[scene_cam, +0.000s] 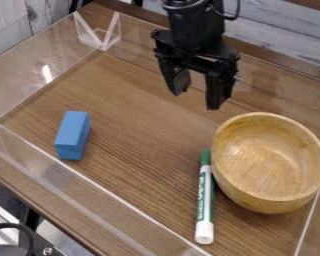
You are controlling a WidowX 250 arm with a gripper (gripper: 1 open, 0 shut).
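Observation:
My black gripper [195, 72] hangs open at the top middle of the camera view, above the wooden table. Below and right of it sits a beige oval bowl [270, 160], empty. A green-and-white marker [206, 197] lies upright along the view left of the bowl. A blue block [71, 135] lies at the left of the table, well away from the gripper.
The middle of the wooden table [136, 150] is clear. A pale wire or plastic object [103, 30] stands at the top left near the edge. Black cable shows at the lower left corner.

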